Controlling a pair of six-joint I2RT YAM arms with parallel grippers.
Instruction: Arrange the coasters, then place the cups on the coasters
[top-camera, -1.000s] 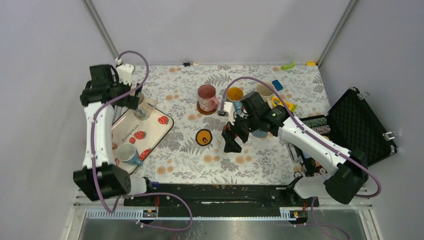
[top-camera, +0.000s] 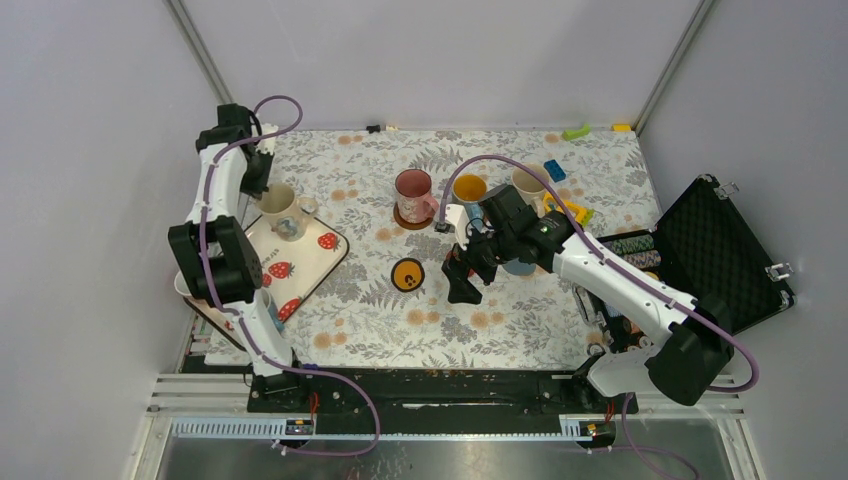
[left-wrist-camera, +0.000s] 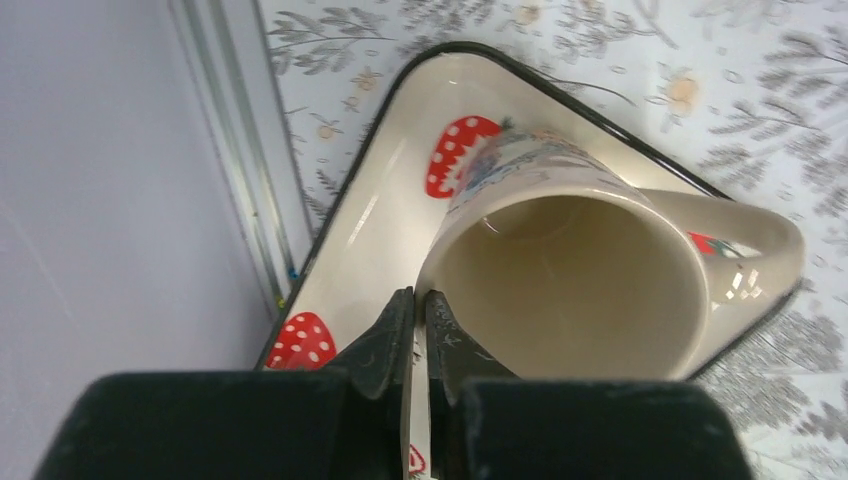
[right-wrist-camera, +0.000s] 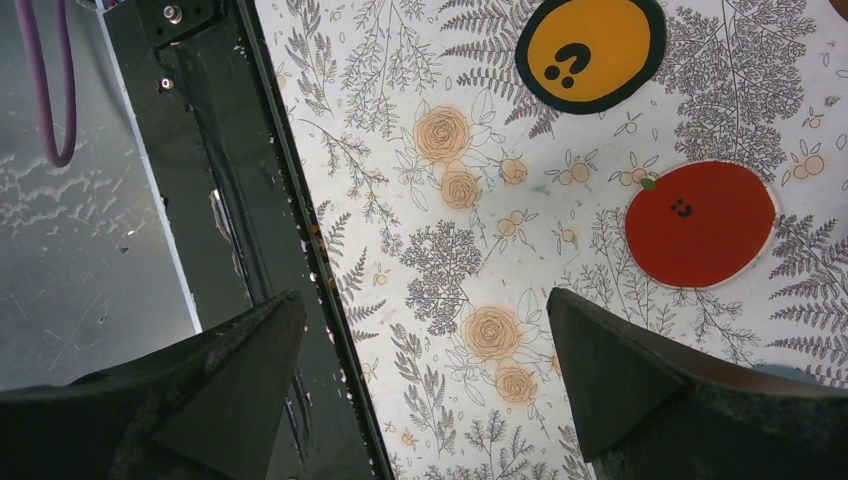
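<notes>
A cream cup (top-camera: 288, 216) with a handle stands on the strawberry tray at the left. My left gripper is shut on its rim; in the left wrist view the cup's wide mouth (left-wrist-camera: 570, 270) opens toward the camera and its handle points right. A round yellow coaster with a dark edge (top-camera: 408, 275) lies bare at the table's middle; a red one (right-wrist-camera: 700, 224) shows in the right wrist view. Over the red coaster hangs my right gripper, open and empty. A pink cup (top-camera: 413, 194) stands on a brown coaster (top-camera: 412, 222).
The strawberry tray (top-camera: 331, 257) also carries a blue cup, mostly behind my left arm. Yellow (top-camera: 469, 188) and cream (top-camera: 530, 181) cups stand at the back right. An open black case (top-camera: 722, 255) lies far right. Cloth between tray and yellow coaster is clear.
My left arm has swung down and toward the back over the tray, and its gripper has shut on the cup's rim. The cup has shifted slightly to the right. The right arm stays still.
</notes>
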